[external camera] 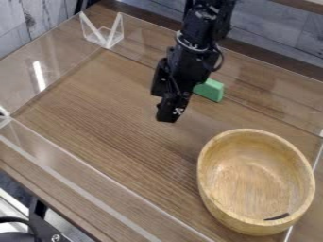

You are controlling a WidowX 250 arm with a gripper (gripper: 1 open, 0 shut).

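Observation:
My black gripper (168, 95) hangs open over the middle of the wooden table, with nothing visible between its fingers. Just behind it to the right lies a green block (210, 90), partly hidden by the arm. A large round tan bowl (252, 158) sits at the front right, holding a small dark item at its front edge that is too small to identify.
The table (101, 142) is mostly clear at the left and centre. A clear plastic piece (104, 30) stands at the back left corner, and another white-edged piece is at the left edge. Black cable shows at the bottom left.

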